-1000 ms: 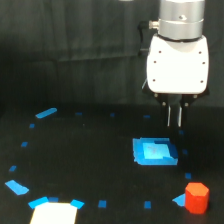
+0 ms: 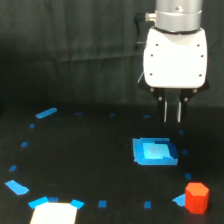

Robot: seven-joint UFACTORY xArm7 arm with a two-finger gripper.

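My gripper (image 2: 173, 118) hangs from the white hand at the upper right, its two thin fingers pointing down with a dark gap between them. It looks open and holds nothing that shows. Below the fingertips lies a blue taped square (image 2: 138, 150) with a lighter blue middle (image 2: 157, 151); the gripper is above it, clear of it. A red-orange hexagonal block (image 2: 197, 197) stands at the lower right on the black table, apart from the gripper. At the bottom left, a pale cream block (image 2: 54, 213) is cut off by the frame's edge.
Small blue tape marks dot the black table (image 2: 90, 160). Longer tape strips lie at the left (image 2: 46, 113) and lower left (image 2: 17, 187). A dark curtain (image 2: 70, 60) hangs behind. Most of the table's middle is bare.
The hand and its fingers have risen slightly and shifted a little to the left. The blocks and the tape have stayed where they were.
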